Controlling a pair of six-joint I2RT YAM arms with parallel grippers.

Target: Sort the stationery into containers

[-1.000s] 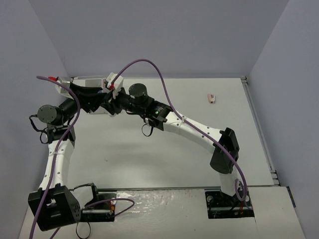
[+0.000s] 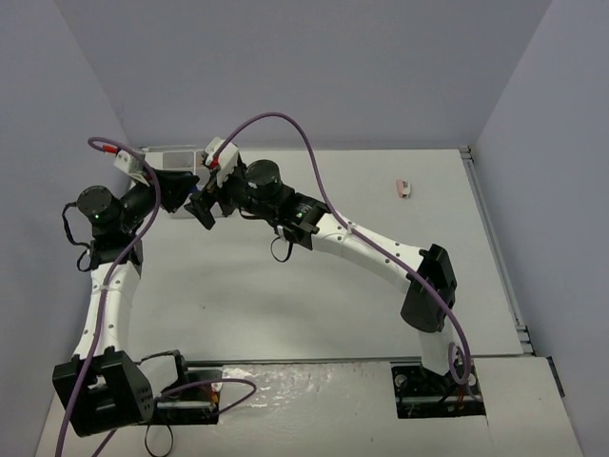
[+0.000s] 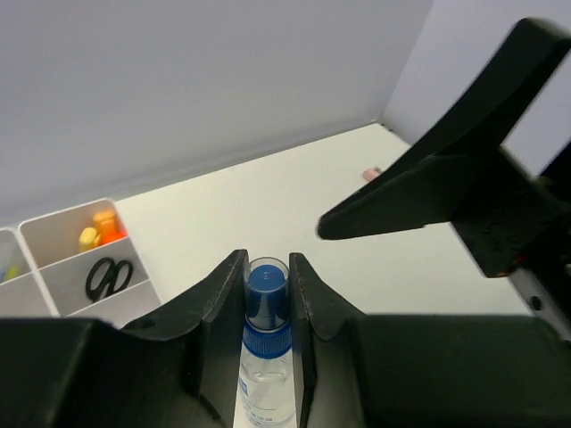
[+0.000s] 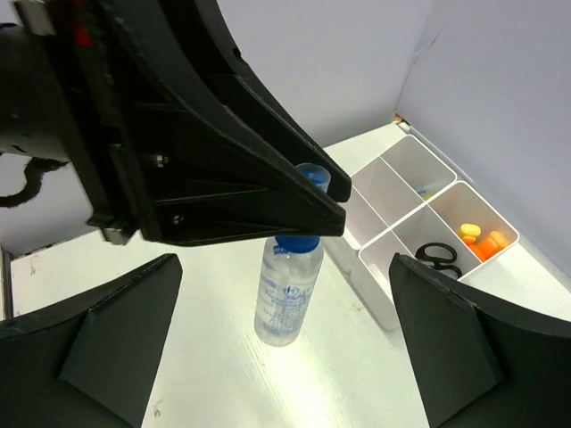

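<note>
A clear bottle with a blue cap [image 3: 266, 334] is pinched near its top by my left gripper, which is shut on it. In the right wrist view the bottle's clear body [image 4: 285, 301] hangs below the left fingers [image 4: 268, 209]. My right gripper is open, its two fingers spread wide on either side of the bottle and apart from it. The white divided container [image 4: 361, 283] lies behind, with black scissors [image 4: 438, 257] and orange and yellow pieces [image 4: 484, 241] in separate compartments. From the top, both grippers hide the bottle and part of the container.
A small pinkish object [image 2: 403, 188] lies alone at the table's right. Another compartment holds a small yellow-green item [image 3: 11, 271]. The right arm [image 2: 381, 252] spans the table; bare table [image 2: 257, 295] shows in the middle and front. Grey walls enclose the back and sides.
The right gripper's fingers have spread apart since about a second ago. My left wrist has turned and shifted slightly, while the rest of the right arm stays still.
</note>
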